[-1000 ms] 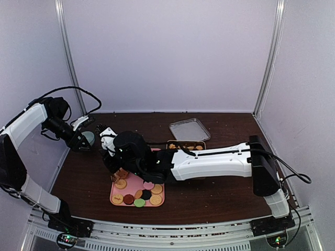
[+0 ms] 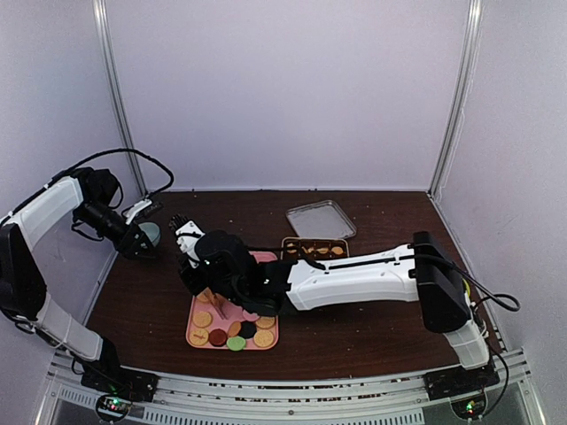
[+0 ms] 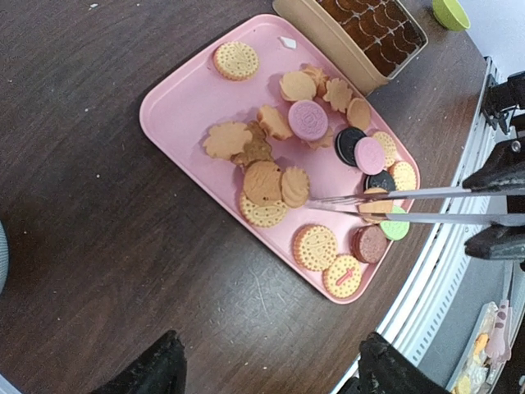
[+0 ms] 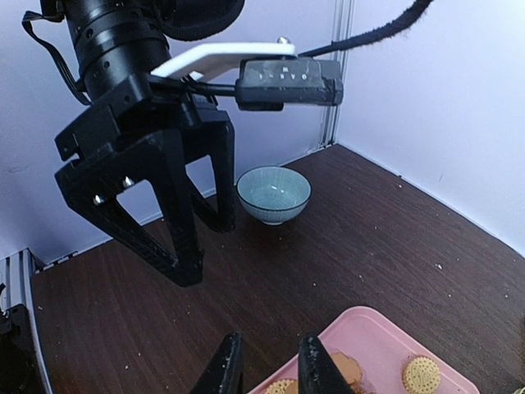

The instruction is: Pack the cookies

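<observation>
A pink tray (image 3: 189,98) holds assorted cookies: round tan ones (image 3: 315,247), flower-shaped ones (image 3: 225,140), dark, pink and green ones. My right gripper is low over the tray; the metal tongs it holds reach in beside a flower cookie in the left wrist view, part open with nothing between their tips. My left gripper hangs open at the left of the table, high and apart from the tray, nothing between its fingers. A partitioned cookie box (image 3: 369,45) sits beside the tray, partly hidden by the right arm in the top view.
A pale blue bowl (image 4: 272,197) stands at the left under my left arm. A silver tray (image 2: 321,220) lies at the back right, and a green bowl (image 3: 449,11) at the right. Bare table lies left of the pink tray.
My right gripper and wrist have shifted slightly over the tray, a little rightward and down. The left arm is nearly still.
</observation>
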